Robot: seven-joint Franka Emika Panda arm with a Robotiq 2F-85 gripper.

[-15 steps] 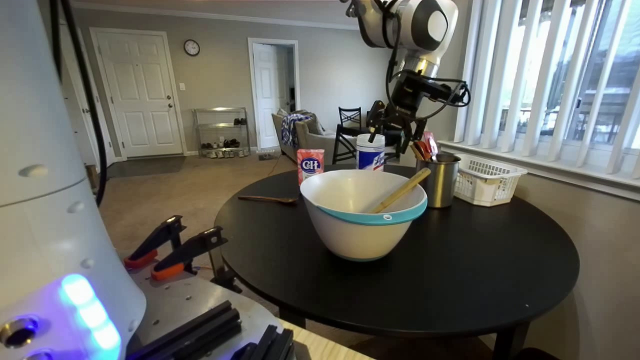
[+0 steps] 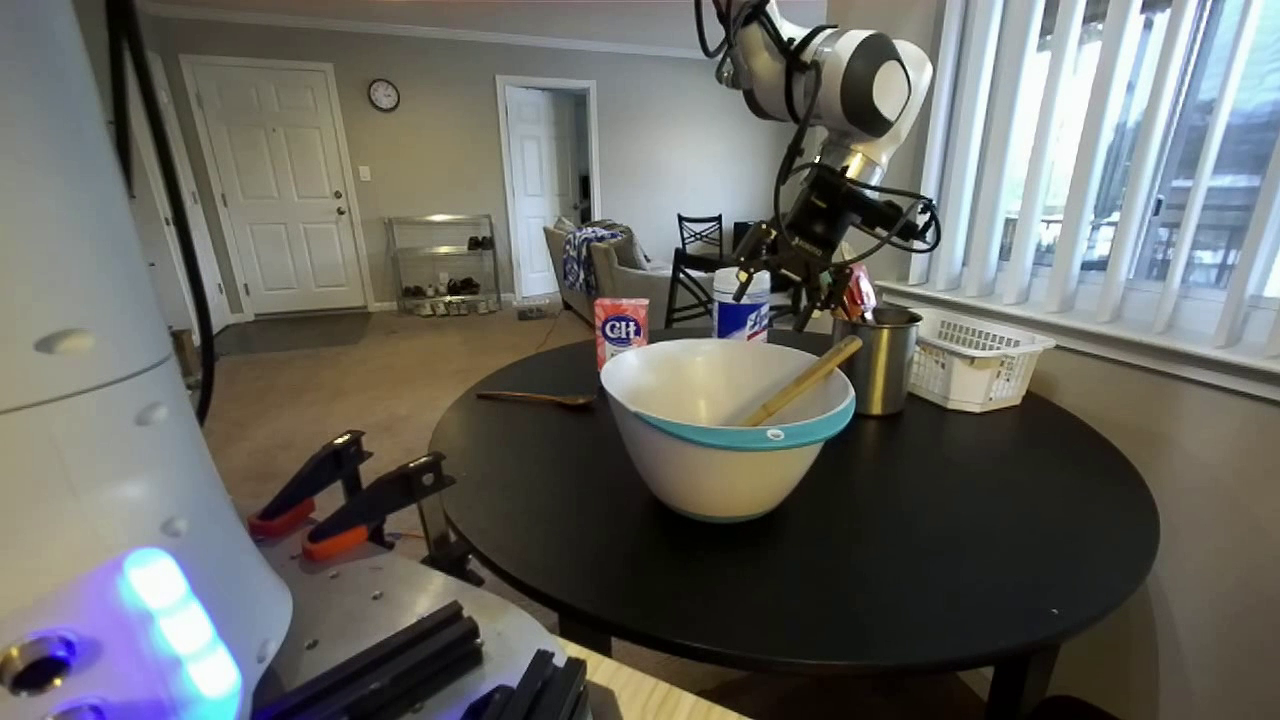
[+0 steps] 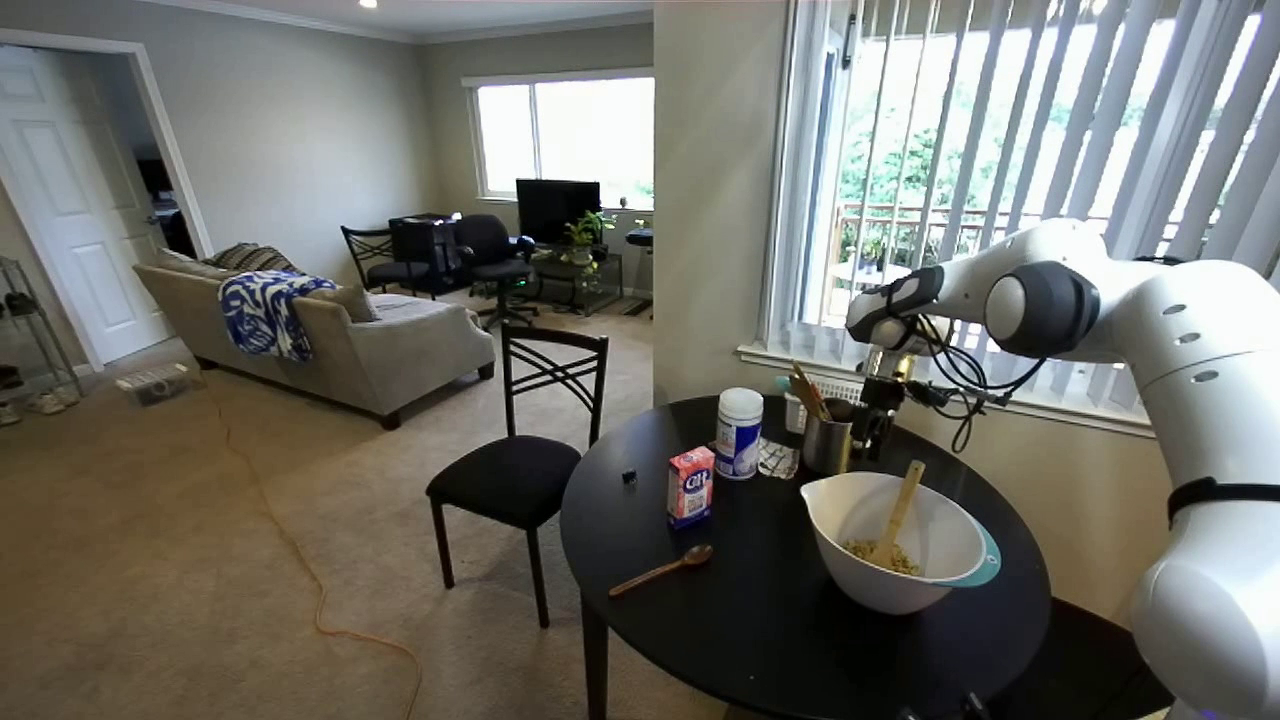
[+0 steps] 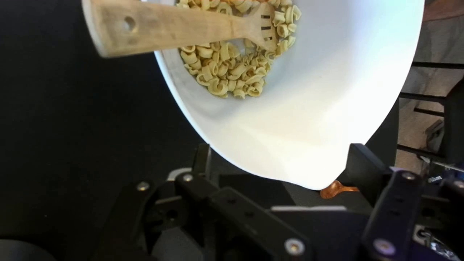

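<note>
My gripper is open, its two black fingers wide apart with nothing between them. In the first exterior view the gripper (image 2: pixel 771 302) hangs above the far side of the table, behind the bowl and left of the metal utensil holder. A white bowl (image 2: pixel 690 462) with a teal handle rim stands on the table. Inside it lies curled pasta (image 4: pixel 235 74), and a slotted wooden spatula (image 4: pixel 182 27) leans with its handle over the rim. Part of the bowl's spout shows between my fingers in the wrist view, farther from the camera.
A metal holder (image 3: pixel 827 439) with utensils, a white canister (image 3: pixel 739 434) and a red-and-white box (image 3: pixel 691 486) stand along the table's far side. A wooden spoon (image 3: pixel 660 570) lies flat. A white basket (image 2: pixel 974 360) sits near the window. The table's front right is clear.
Compared with a second ago, the arm has moved slightly right and lower in the first exterior view, with the gripper tilting more. The bowl and other table items have stayed put.
</note>
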